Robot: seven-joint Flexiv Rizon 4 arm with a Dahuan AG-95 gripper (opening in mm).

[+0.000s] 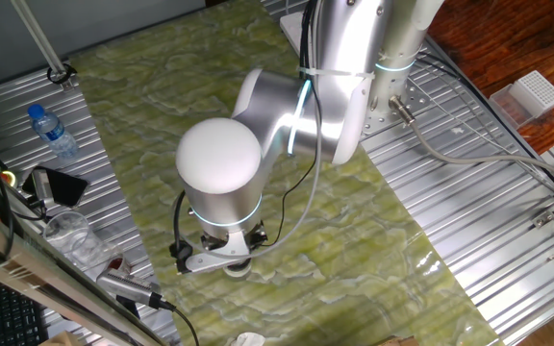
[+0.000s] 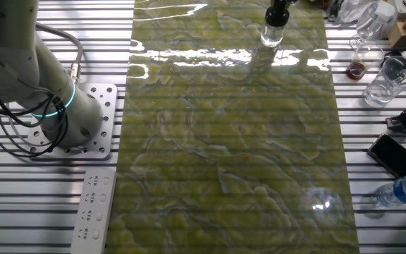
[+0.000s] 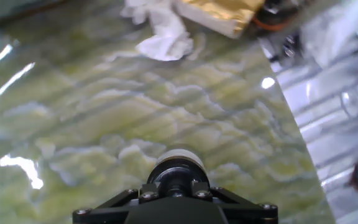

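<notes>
My gripper points down over the green marbled sheet, its fingers drawn in around a small clear container with a dark top. The pale round end of this container (image 3: 180, 154) shows just past the fingertips in the wrist view. In exterior view 2 the clear container (image 2: 272, 35) hangs below the black gripper (image 2: 278, 15) at the top edge, roughly upright. Whether its base touches the sheet I cannot tell. Seen from exterior view 1, the arm's wrist hides most of the gripper, and only a pale round bit of the container (image 1: 238, 268) shows.
A crumpled white tissue (image 3: 165, 38) and a gold-topped box (image 3: 219, 14) lie ahead. Clear cups (image 2: 390, 81), a phone (image 2: 398, 156) and a water bottle (image 2: 403, 189) line the metal slats beside the sheet. A power strip (image 2: 92, 212) lies near the base. Mid-sheet is bare.
</notes>
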